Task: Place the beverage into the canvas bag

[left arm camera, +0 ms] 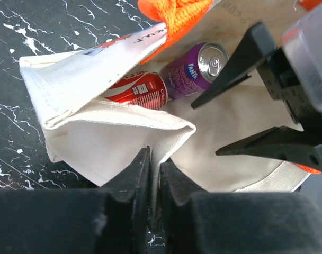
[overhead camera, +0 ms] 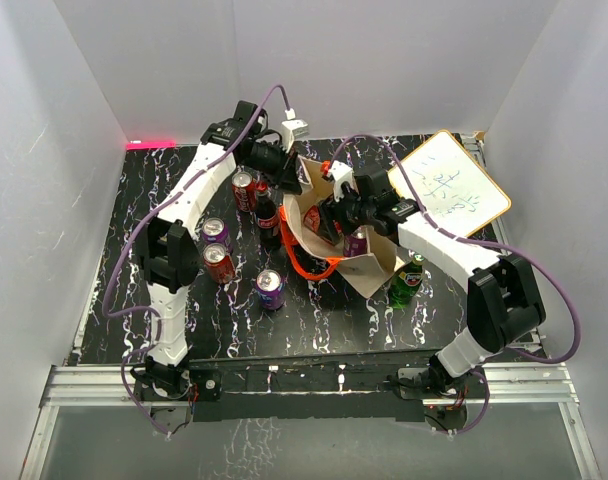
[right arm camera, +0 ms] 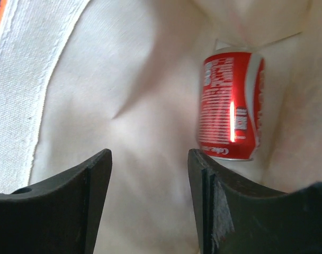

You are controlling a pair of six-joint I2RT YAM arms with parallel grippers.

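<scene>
The canvas bag [overhead camera: 369, 270] lies open at the table's middle right. In the left wrist view my left gripper is shut on its cream rim. Inside lie a red Coke can [left arm camera: 140, 90] and a purple Fanta can [left arm camera: 185, 74]. My right gripper reaches down into the bag, fingers apart with only canvas showing between them; in the right wrist view the red can lies just beyond its right finger.
Outside the bag stand a cola bottle [overhead camera: 267, 218], several cans [overhead camera: 269, 290] to the left and front, and a green bottle [overhead camera: 406, 282] at the right. A whiteboard [overhead camera: 449, 185] lies at the back right.
</scene>
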